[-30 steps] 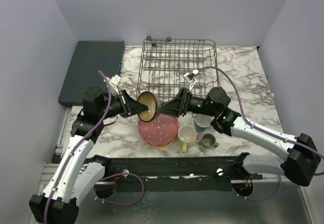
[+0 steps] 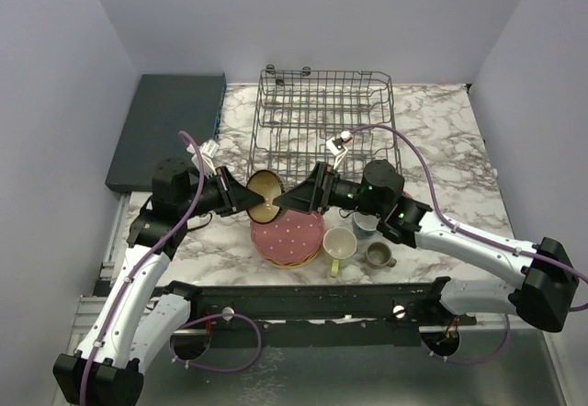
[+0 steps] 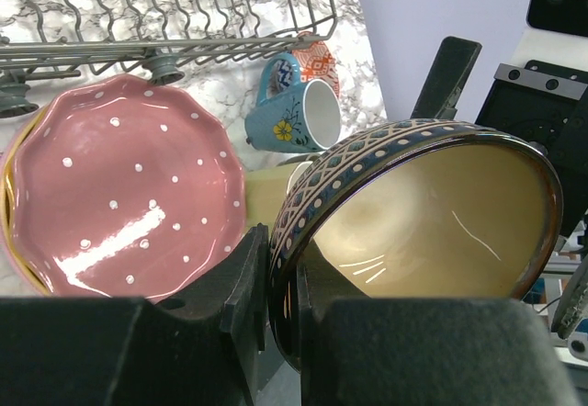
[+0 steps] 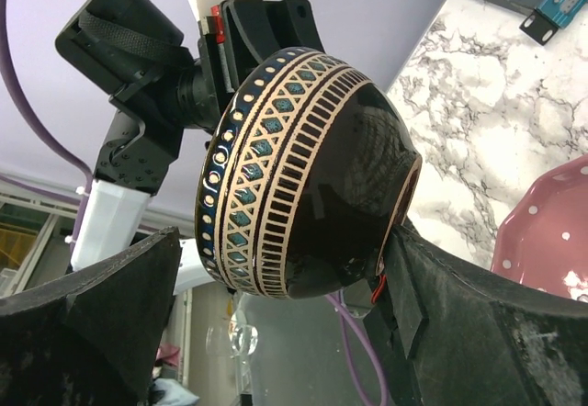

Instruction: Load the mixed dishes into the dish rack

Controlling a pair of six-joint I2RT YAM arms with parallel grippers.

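A dark patterned bowl (image 2: pixel 265 195) with a cream inside is tipped on its side above the pink plates. My left gripper is shut on its rim in the left wrist view. My right gripper (image 2: pixel 287 198) reaches in from the right at the bowl's outer side, fingers part open. In the right wrist view the bowl (image 4: pixel 312 176) shows between the spread right fingers, its foot close to one finger (image 4: pixel 418 268); contact is unclear. The wire dish rack (image 2: pixel 323 117) stands empty behind. Scalloped, dotted pink plates (image 2: pixel 287 241) lie stacked on the counter.
Right of the plates are a cream mug (image 2: pixel 339 243), a blue mug (image 3: pixel 280 123) and a grey-green mug (image 2: pixel 378 255); an orange-patterned piece (image 3: pixel 319 64) shows behind the blue one. A dark flat box (image 2: pixel 165 130) lies back left. Bare marble (image 2: pixel 436 140) lies right of the rack.
The right gripper has shifted slightly left and toward the front, closer around the bowl. The bowl has turned a little and moved slightly left, still in my left gripper.
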